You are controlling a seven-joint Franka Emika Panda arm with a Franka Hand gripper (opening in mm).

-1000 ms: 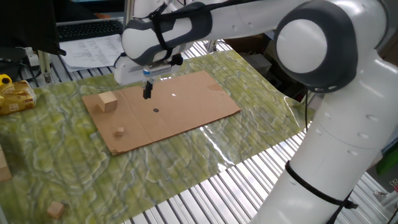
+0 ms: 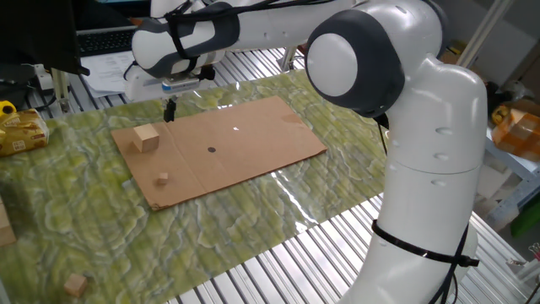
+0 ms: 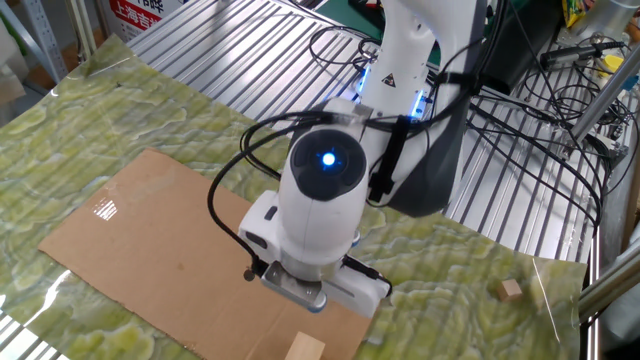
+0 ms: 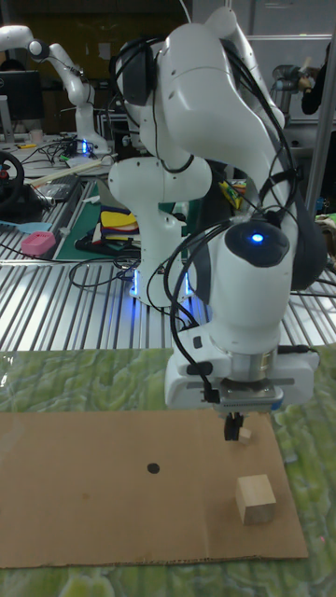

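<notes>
My gripper [image 2: 170, 111] hangs above the cardboard sheet [image 2: 253, 139], near its far edge and close to the larger wooden block. Its black fingers [image 4: 231, 426] are together in exterior view 3, with nothing visible between them. In exterior view 2 the hand hides them. The larger block [image 2: 146, 138] rests on the cardboard's left end and shows nearer the camera than the gripper in exterior view 3. A tiny wooden cube [image 2: 163, 179] lies on the same end, partly behind the fingers in exterior view 3. A black spot [image 2: 211, 149] marks the cardboard.
Off the cardboard, another wooden block [image 2: 76, 285] sits on the green patterned mat [image 2: 67, 203]. A yellow package [image 2: 23, 133] and part of a wooden piece [image 2: 5, 226] stand at the left edge. The cardboard's right half is bare.
My gripper has moved left along the far side of the cardboard, toward the larger block, rising slightly in view. The blocks have stayed where they were.
</notes>
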